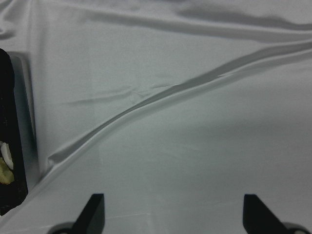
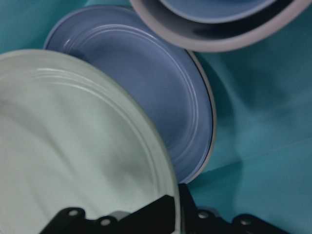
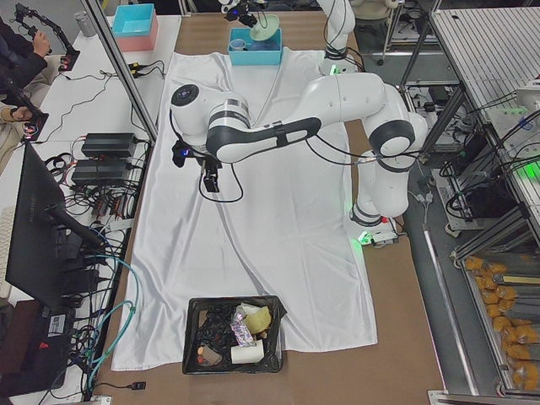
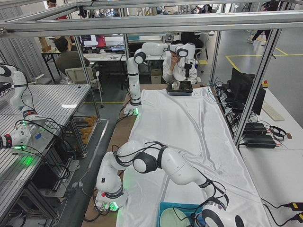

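Note:
In the right wrist view my right gripper is shut on the rim of a pale green plate (image 2: 83,136), held over a blue box (image 2: 263,122) holding a blue plate (image 2: 136,78) and nested bowls (image 2: 219,39). The plate and box show at the top of the camera left view. My left gripper (image 3: 211,181) hangs over the white cloth; in the left wrist view its fingertips (image 1: 92,214) stand wide apart with only cloth below.
A black lined bin (image 3: 232,363) of scraps sits at the cloth's near end in the camera left view. A monitor (image 3: 42,236) and cables line one side. Mid-cloth is clear.

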